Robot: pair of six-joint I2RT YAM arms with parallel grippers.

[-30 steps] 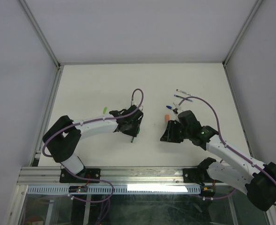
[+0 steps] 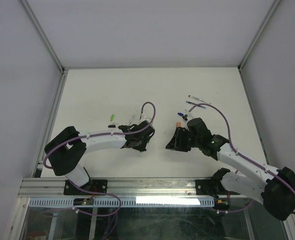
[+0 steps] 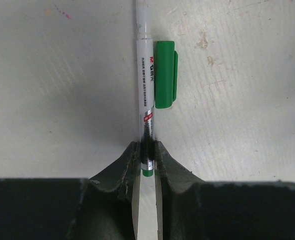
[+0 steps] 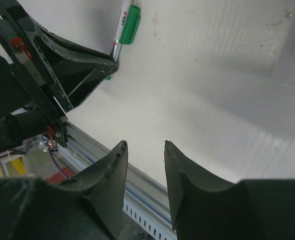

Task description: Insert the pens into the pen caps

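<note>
A white pen (image 3: 145,80) with a dark green end lies on the table in the left wrist view. My left gripper has its fingertips close around that end; whether they grip it is unclear. A green cap (image 3: 165,74) lies alongside the pen, to its right. The same pen and cap also show at upper left in the right wrist view, beside the left gripper. My right gripper is open over bare table, with nothing between its fingertips.
Several pens and caps (image 2: 195,103) lie at the back right, and others (image 2: 112,117) at the left. An orange object (image 2: 178,124) is behind the right gripper. The back middle of the table is clear.
The left gripper has come toward the front edge, down to the pen's end. The right gripper has shifted slightly left and toward the back.
</note>
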